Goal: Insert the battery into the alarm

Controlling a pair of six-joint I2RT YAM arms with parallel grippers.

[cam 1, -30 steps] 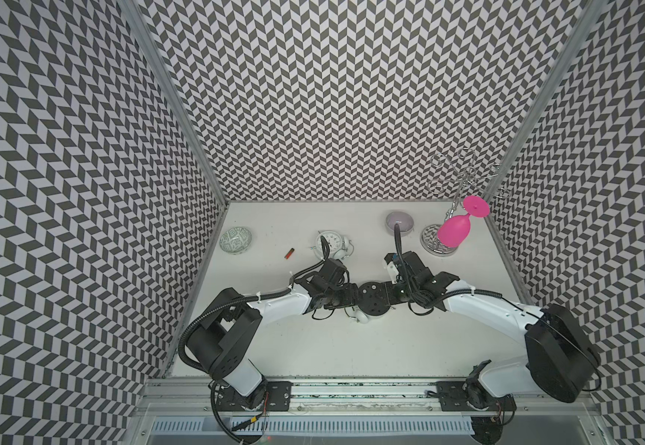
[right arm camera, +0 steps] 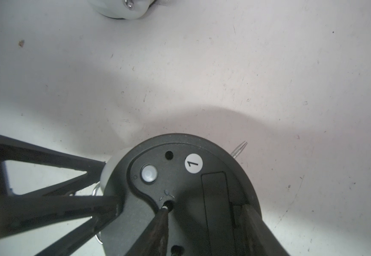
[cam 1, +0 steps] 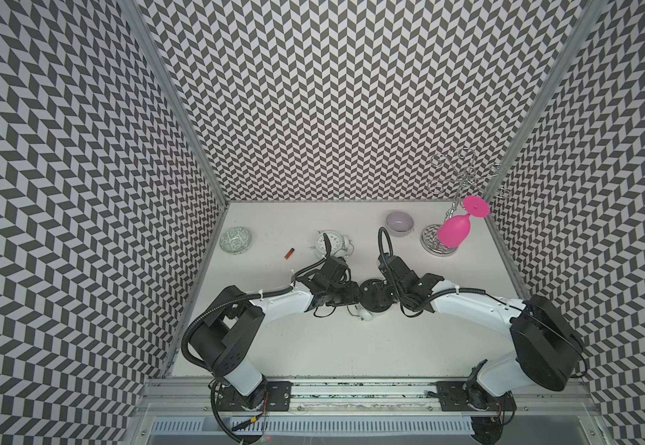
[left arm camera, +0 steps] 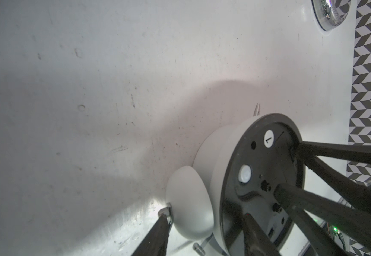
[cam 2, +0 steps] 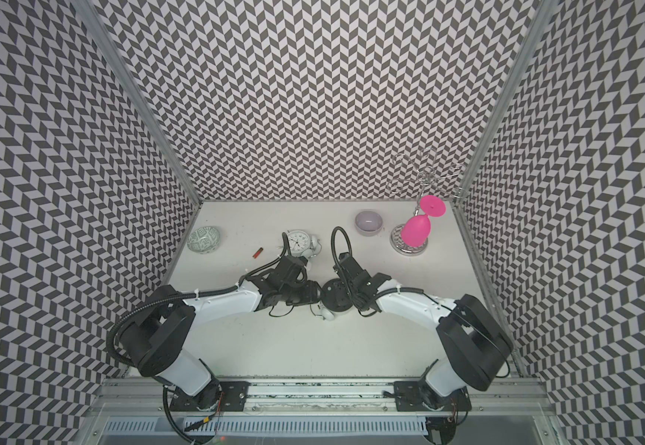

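Observation:
The alarm clock (right arm camera: 181, 183) lies face down at centre, its black back up, showing a closed-looking battery cover (right arm camera: 214, 192). My left gripper is shut on the clock from the left side. My right gripper is part open over the back, its fingertips around the battery cover area; whether they touch it is unclear. An orange-and-black battery (cam 1: 289, 253) lies on the table to the left, behind my left arm.
A second white clock (cam 2: 298, 241) sits behind the grippers. A green patterned bowl (cam 1: 235, 239) is at left. A lilac bowl (cam 1: 399, 222) and a chrome stand (cam 1: 434, 244) with pink pieces (cam 1: 454, 230) are at back right. The front table is clear.
My right gripper has moved left over the clock's back, and the clock has shifted very slightly. The left arm has barely moved; the battery lies where it was.

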